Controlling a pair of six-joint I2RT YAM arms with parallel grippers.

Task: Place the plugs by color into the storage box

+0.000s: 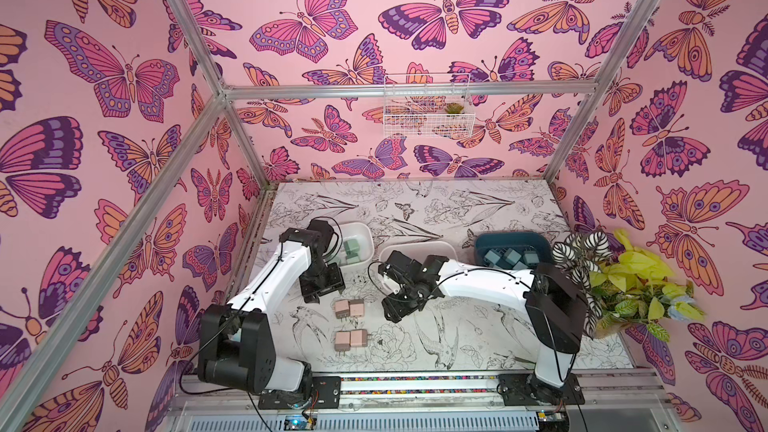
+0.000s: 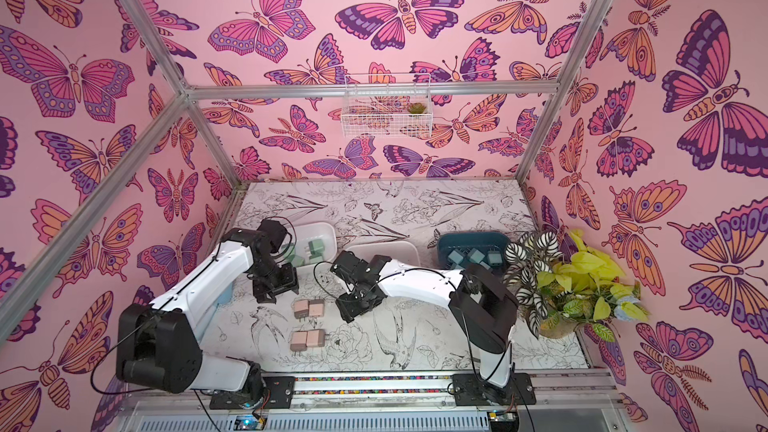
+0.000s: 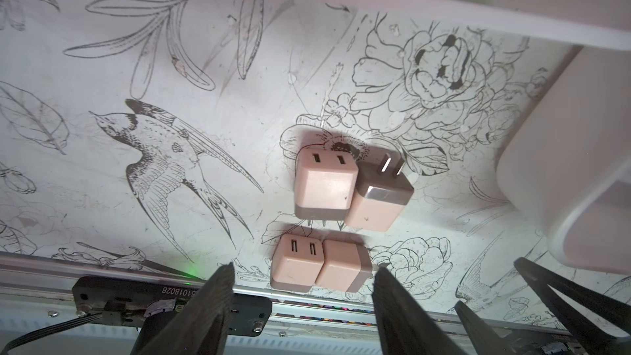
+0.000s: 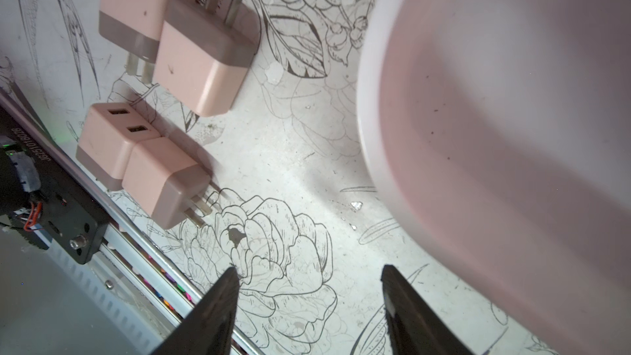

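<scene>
Two pairs of pink plugs lie on the table: the farther pair (image 3: 326, 182) and the nearer pair (image 3: 297, 263), each plug pink with a brownish band. My left gripper hovers above them, its fingers apart and nothing held. To their right, my right gripper is also apart at the fingers and empty, over bare table beside the pink box (image 4: 369, 102), whose visible inside is bare. Green plugs (image 1: 352, 249) rest in the whitish box (image 1: 366, 233) at the left. Blue-grey plugs (image 1: 512, 257) lie in the dark teal box (image 1: 480, 245) at the right.
Leafy potted plants (image 1: 640, 276) stand at the right edge, close to the teal box. A metal rail (image 1: 416, 384) runs along the front edge. Open table lies right of the pink plugs, below the right arm.
</scene>
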